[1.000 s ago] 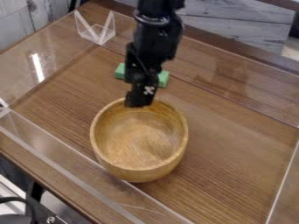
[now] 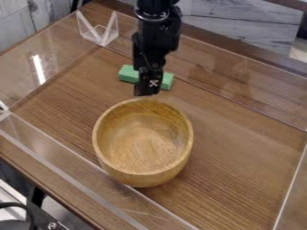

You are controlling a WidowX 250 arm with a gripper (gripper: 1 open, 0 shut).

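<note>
A black gripper [image 2: 149, 83] hangs from the top centre over a small green block [image 2: 162, 78], its fingers apart just in front of it. Part of the block is hidden behind the gripper. A round yellow wooden bowl [image 2: 143, 158] sits in the lower middle, below the gripper.
The wooden table [image 2: 234, 153] has clear room on the right and left. A clear plastic object [image 2: 100, 27] stands at the back left. A pale panel runs along the back right, and a dark cable lies at the lower left edge.
The gripper has moved up and back, away from the bowl toward the green block.
</note>
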